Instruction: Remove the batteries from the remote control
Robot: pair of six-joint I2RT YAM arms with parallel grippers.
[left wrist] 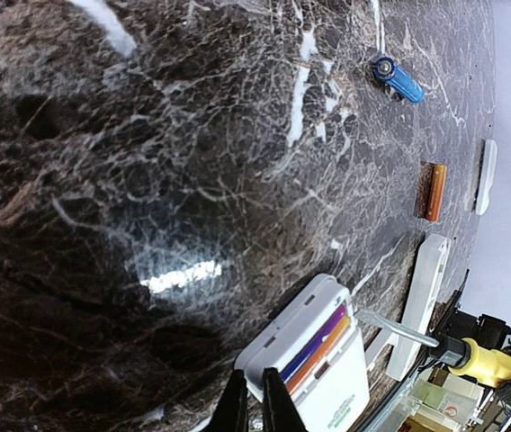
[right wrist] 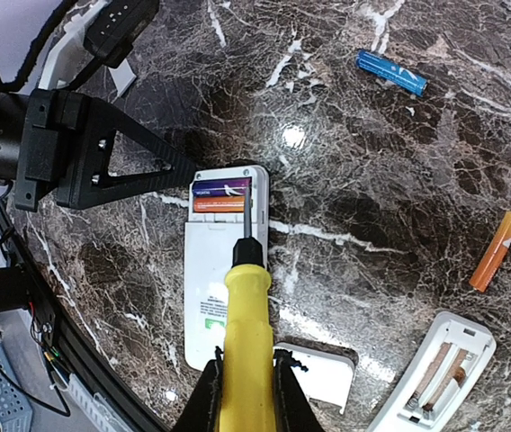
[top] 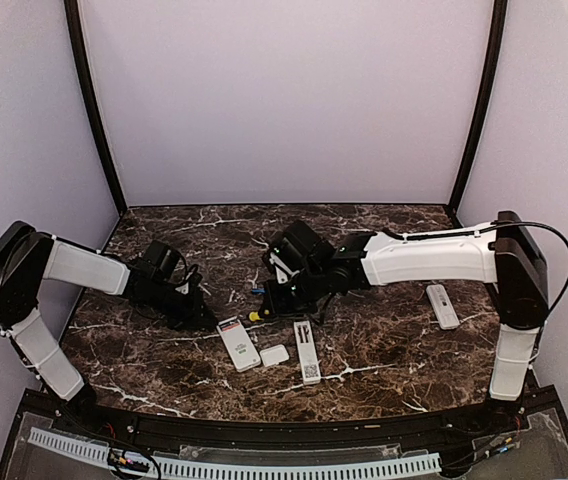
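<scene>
A white remote control [right wrist: 210, 297] lies with its battery compartment uncovered at the far end. Inside sit a purple battery [right wrist: 210, 188] and an orange battery [right wrist: 219, 205], side by side. My right gripper is shut on a yellow-handled screwdriver [right wrist: 248, 315], whose metal tip reaches the right end of the compartment; contact cannot be made out. At the remote's upper left corner is my left gripper, slightly open, with a narrow gap between its fingers. A loose blue battery [right wrist: 392, 72] and an orange one [right wrist: 497, 250] lie on the table.
A white cover [right wrist: 323, 373] lies right of the remote. Beside that, a second white remote [top: 307, 355] shows an empty compartment. Another white remote [top: 442, 306] rests far right. The marble table [top: 204, 235] is clear behind the arms.
</scene>
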